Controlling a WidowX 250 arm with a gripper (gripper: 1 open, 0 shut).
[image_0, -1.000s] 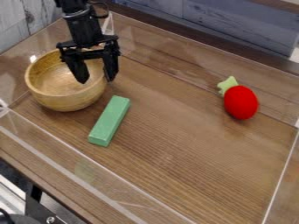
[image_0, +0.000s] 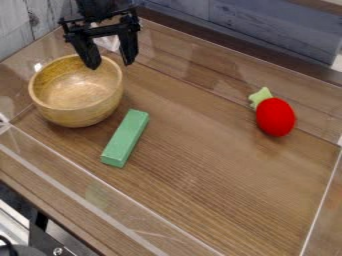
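My black gripper (image_0: 100, 51) hangs open above the back part of a wooden bowl (image_0: 74, 100) at the left of the camera view, with nothing seen held between its fingers. The bowl's inside looks empty where visible. A green block (image_0: 124, 138) lies flat to the bowl's lower right. On the right side is a red oval object (image_0: 275, 117), with a small pale green object (image_0: 259, 98) just behind it.
The wooden table (image_0: 201, 190) is clear through the middle and front. A small white patch behind the gripper is too small to identify.
My gripper has risen and moved back, from down in the bowl to above its rear edge. The objects on the table look unmoved.
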